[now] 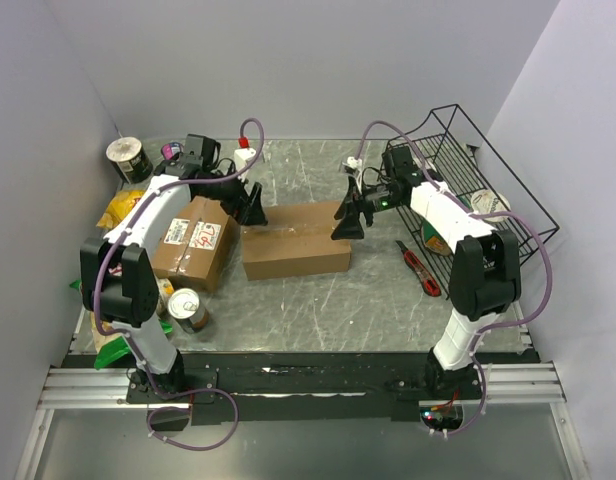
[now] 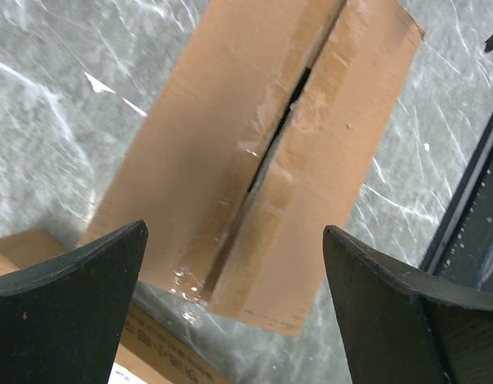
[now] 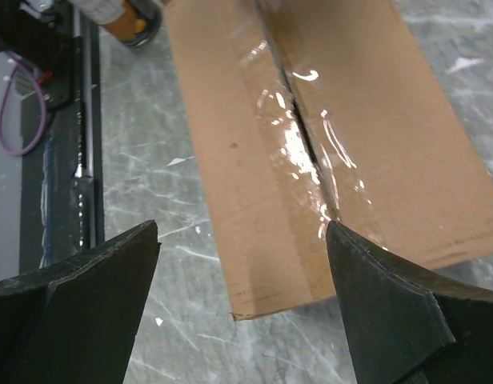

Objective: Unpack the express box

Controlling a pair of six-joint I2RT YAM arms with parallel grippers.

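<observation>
A closed brown cardboard box (image 1: pixel 296 255) with tape along its top seam lies in the middle of the table. In both wrist views the taped seam (image 2: pixel 262 160) runs along the lid. My left gripper (image 1: pixel 248 210) is open over the box's left end, with nothing between its fingers. My right gripper (image 1: pixel 348 220) hangs at the right end, its fingers apart and empty, above the lid's near edge in the right wrist view. A second box (image 1: pixel 196 260) with white labels lies to the left, partly under the left arm.
A red box cutter (image 1: pixel 416 266) lies right of the box. A wire rack (image 1: pixel 493 175) stands at the right. Cans (image 1: pixel 188 310) and snack bags (image 1: pixel 118 210) crowd the left side. The front middle is clear.
</observation>
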